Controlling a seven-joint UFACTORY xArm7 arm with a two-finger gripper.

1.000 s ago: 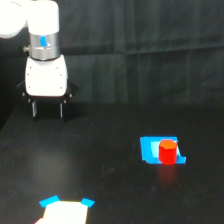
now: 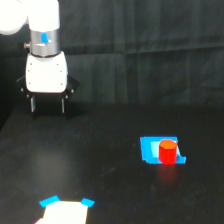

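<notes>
My gripper [image 2: 48, 104] hangs at the upper left, its white hand [image 2: 47, 74] pointing down. The two dark fingers [image 2: 32, 104] stand apart, with nothing visible between them. Far from it, at the right, a small red cylinder [image 2: 168, 153] stands upright on a white patch [image 2: 155, 149] edged with blue tape [image 2: 157, 138]. Nothing touches the cylinder from above.
At the front left edge lies a pale object [image 2: 65, 213], cut off by the frame, with blue tape [image 2: 48, 201] at its corners. The dark tabletop [image 2: 90, 150] between is clear. A dark curtain [image 2: 140, 60] hangs behind.
The gripper has shifted slightly, its fingers a bit farther apart in view. The red cylinder and the taped areas have stayed where they were.
</notes>
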